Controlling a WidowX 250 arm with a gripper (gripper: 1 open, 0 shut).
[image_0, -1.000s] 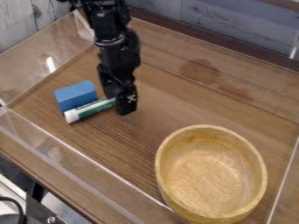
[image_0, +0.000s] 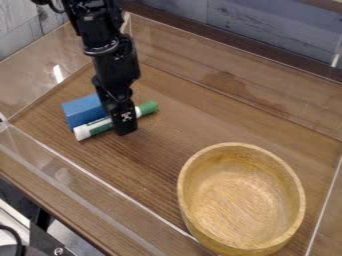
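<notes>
The black gripper (image_0: 112, 112) is low over the left part of the wooden table, open, its fingers around or just above a green-and-white cylinder (image_0: 91, 130) lying diagonally. A blue block (image_0: 80, 108) sits just left of the gripper and behind the cylinder, partly hidden by the gripper. Whether the fingers touch the cylinder is unclear.
An empty pale yellow oval bowl (image_0: 241, 195) sits at the front right of the table (image_0: 227, 100). The back and right middle of the table are clear. A cable hangs at the lower left, off the table.
The gripper has moved left over the last second, closer to the blue block and over the cylinder. The block and bowl look unmoved.
</notes>
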